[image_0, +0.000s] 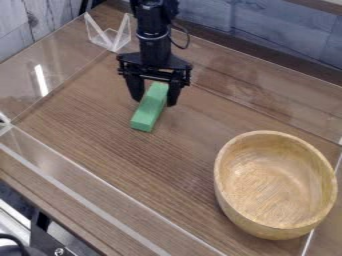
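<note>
A green rectangular block (150, 113) lies on the wooden table, tilted slightly. My dark gripper (152, 83) hangs over the block's upper end, its two fingers spread open on either side of it. Whether the fingers touch the block cannot be told from this view.
A large tan bowl (274, 180) sits at the front right of the table. A clear plastic object (110, 32) is at the back left. The middle and right rear of the table are mostly clear.
</note>
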